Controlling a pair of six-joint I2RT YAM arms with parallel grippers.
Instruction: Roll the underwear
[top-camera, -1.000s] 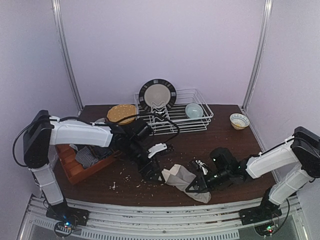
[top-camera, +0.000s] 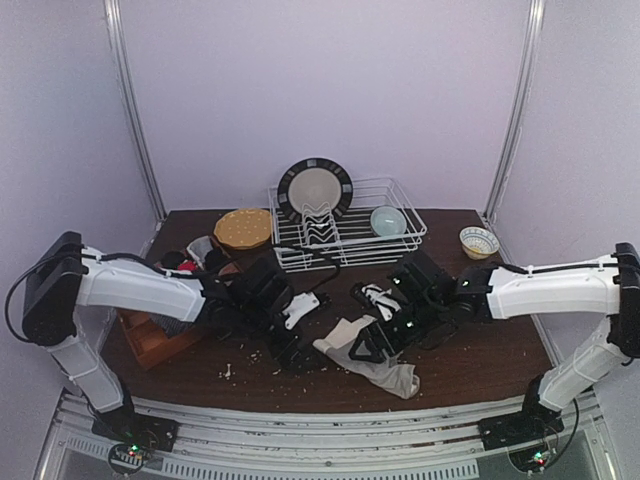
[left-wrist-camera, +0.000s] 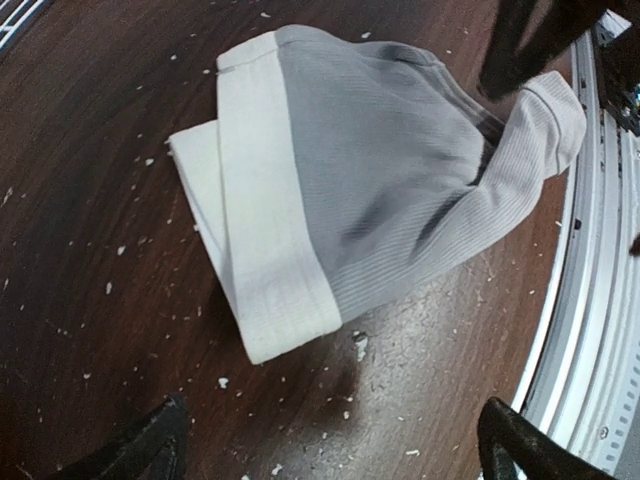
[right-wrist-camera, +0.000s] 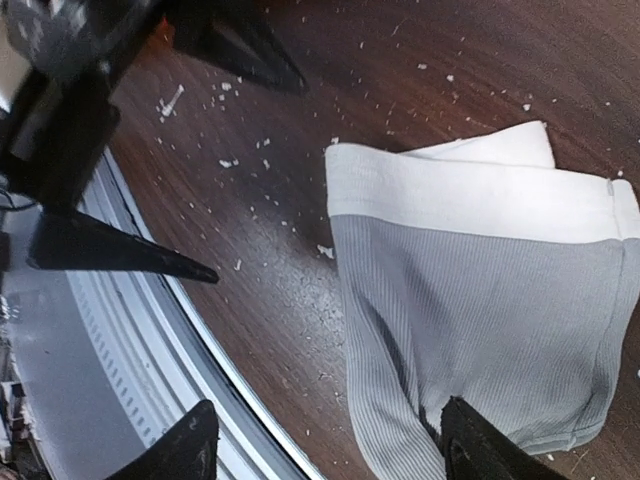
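Observation:
The grey underwear (top-camera: 378, 373) with its white waistband (left-wrist-camera: 268, 200) lies folded and flat on the dark table, front and centre. One narrow end (left-wrist-camera: 545, 120) of it sticks out toward the table's front edge. My left gripper (top-camera: 300, 362) stands open to the left of the waistband, clear of the cloth, with only table between its fingers. Over the underwear hovers my right gripper (top-camera: 372, 352), also open. In the right wrist view one of its fingers (right-wrist-camera: 480, 450) overlaps the grey cloth (right-wrist-camera: 500, 320); whether it touches cannot be told.
A wooden box (top-camera: 150, 345) with dark cloth inside stands at the left, partly behind the left arm. The white dish rack (top-camera: 350, 250), a yellow plate (top-camera: 243, 229) and a patterned bowl (top-camera: 479, 242) sit at the back. Crumbs (top-camera: 226, 371) dot the table's front left.
The right arm has lifted and swung leftward above the underwear, which its fingers were already on before. My left gripper has drawn slightly left, away from the waistband. The cloth's waistband end has shifted slightly left.

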